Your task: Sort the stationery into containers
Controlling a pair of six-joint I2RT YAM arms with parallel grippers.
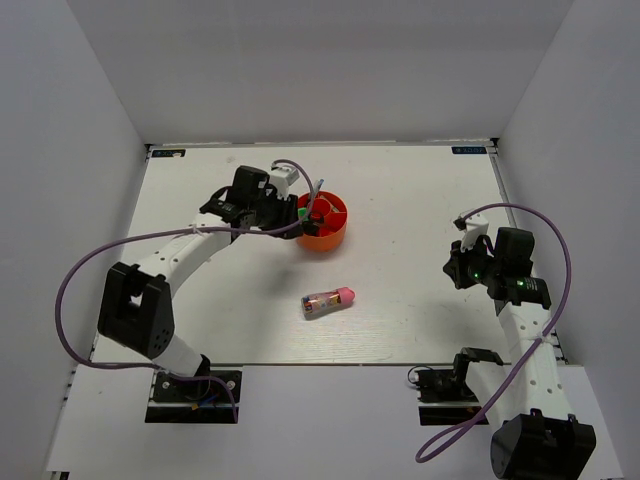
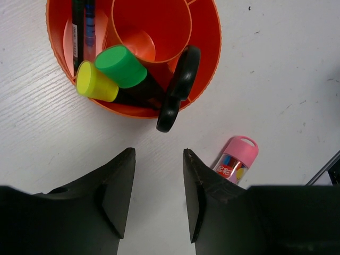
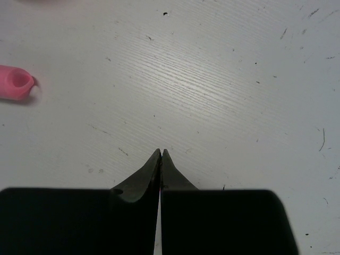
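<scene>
An orange round container [image 1: 322,243] stands just behind the table's middle. In the left wrist view it holds a yellow-capped marker [image 2: 95,82], a green-capped marker [image 2: 121,66], two slim pens [image 2: 83,32] and a black curved object [image 2: 180,85] rising over its near rim. My left gripper hangs open close to that rim, its fingers empty. A clear tube with a pink cap [image 1: 328,301] lies on the table in front of the container; its pink end [image 3: 17,83] shows in the right wrist view. My right gripper is shut over bare table, nothing visible between its fingers.
The container has inner dividers and a round inner cup [image 2: 151,29]. Bare table [image 1: 420,220] lies between the container and the right arm. A purple cable [image 1: 120,243] loops along the left arm, another [image 1: 565,270] along the right.
</scene>
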